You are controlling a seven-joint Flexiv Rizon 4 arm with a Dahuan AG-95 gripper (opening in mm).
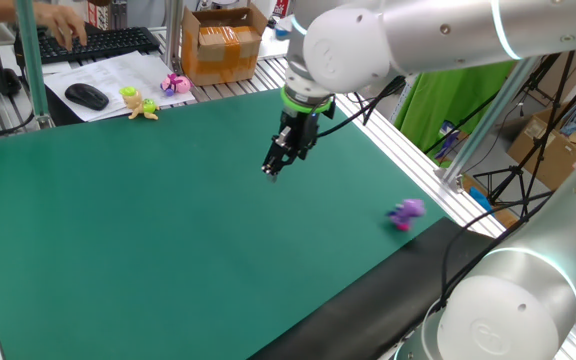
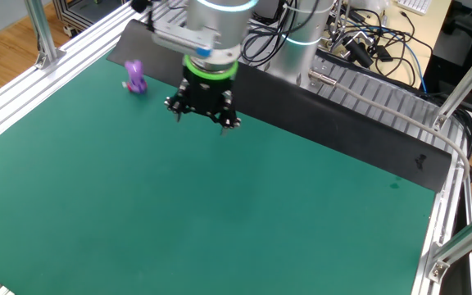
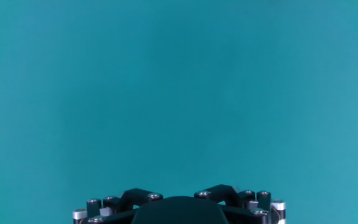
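Note:
My gripper point(image 1: 273, 172) hangs over the green mat point(image 1: 148, 220) with its fingers spread wide and nothing between them. From the opposite side, the gripper point(image 2: 202, 121) also shows a clear gap between its fingertips. A small purple toy point(image 1: 405, 212) with a pink part appears blurred near the mat's edge, well apart from the gripper. The toy point(image 2: 136, 78) is close to the black strip in exterior view 2; whether it touches the mat, I cannot tell. Only plain mat point(image 3: 179, 99) fills the wrist view beyond the open fingers.
A yellow-green toy point(image 1: 139, 103) and a pink toy point(image 1: 175, 85) lie beyond the mat's far edge, near a mouse point(image 1: 87, 96) and a cardboard box point(image 1: 220, 47). Metal frame posts point(image 2: 43, 33) stand at the corners. Most of the mat is bare.

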